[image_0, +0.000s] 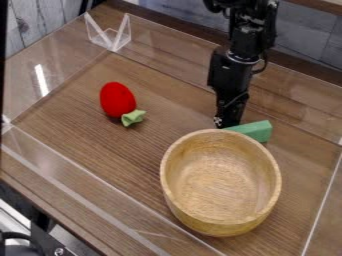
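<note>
The dark gripper (222, 122) reaches down from the top centre, its tip low beside a green block (250, 131) that lies on the wooden table. The fingers look shut, with nothing visible between them, though they are dark and small. Just in front of the block is a large beige bowl (221, 185).
A red object (118, 98) lies at the left, with a light green piece (134, 117) beside it. A white wire-like piece (110, 34) stands at the back left. The table (80, 170) is clear at the lower left and on the right.
</note>
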